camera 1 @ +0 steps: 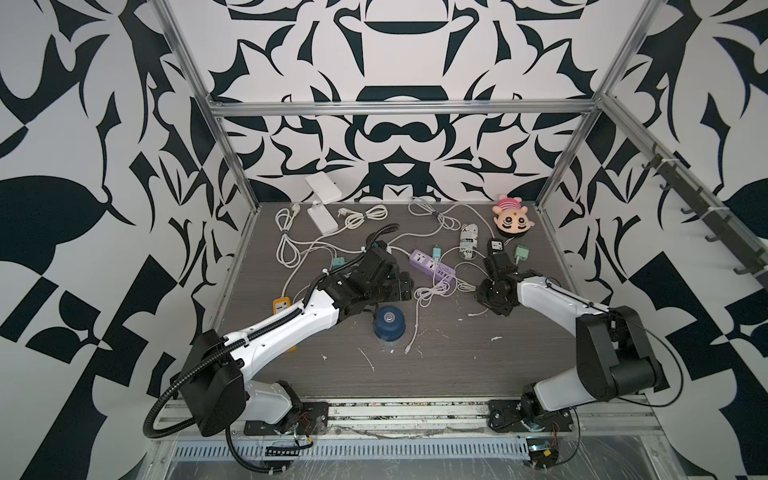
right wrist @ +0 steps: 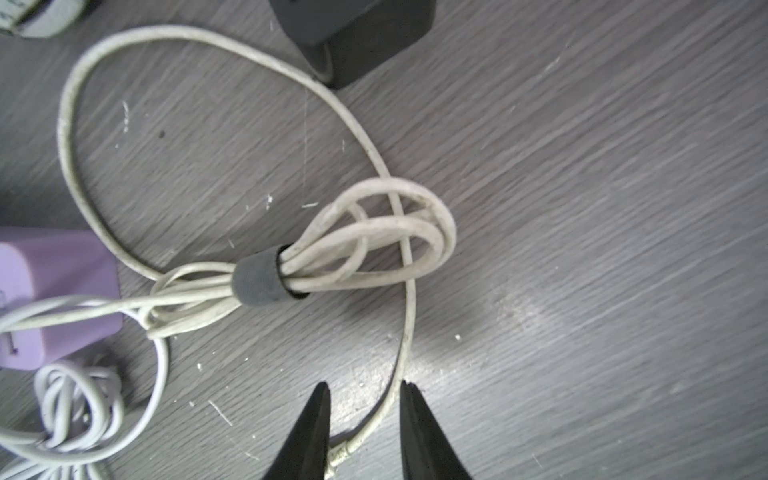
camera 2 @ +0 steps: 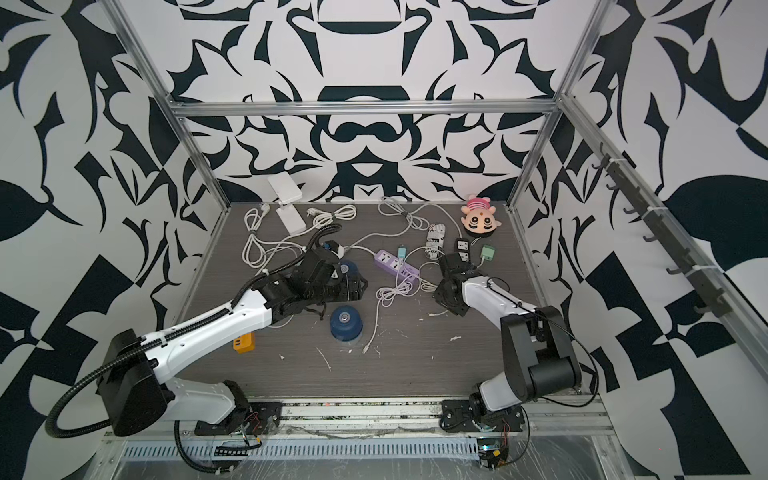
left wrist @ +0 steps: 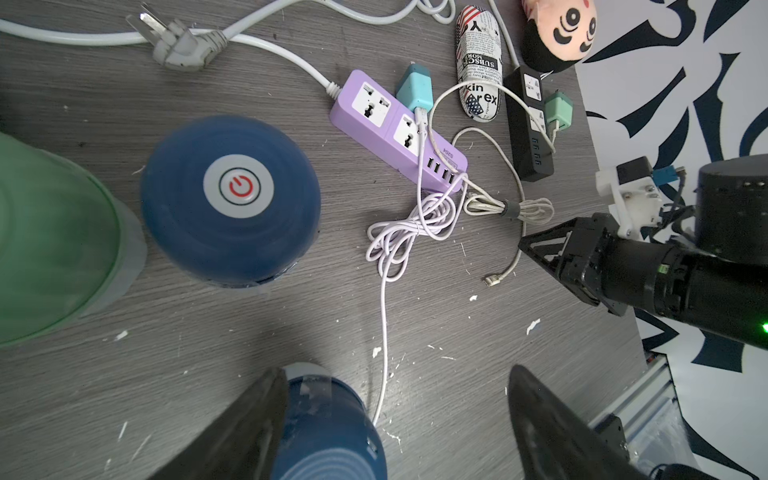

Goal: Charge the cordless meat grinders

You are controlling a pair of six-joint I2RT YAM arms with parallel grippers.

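Observation:
Two blue-topped grinders stand on the table in the left wrist view: one [left wrist: 232,200] with a red power symbol at upper left, the other [left wrist: 332,440] at the bottom edge, partly covered by a finger. Above the table my left gripper is open, its fingers wide apart and nothing held. A white charging cable [left wrist: 382,336] runs from the purple power strip [left wrist: 384,128]. My right gripper is open over a second, cream cable [right wrist: 408,320]; this cable's plug end [right wrist: 337,454] shows between the fingers, partly behind one of them.
A black power strip [left wrist: 528,120], a printed case [left wrist: 480,64] and a doll-faced object [left wrist: 560,32] stand at the back right. A green container [left wrist: 56,240] is at the left. The front of the table is mostly clear.

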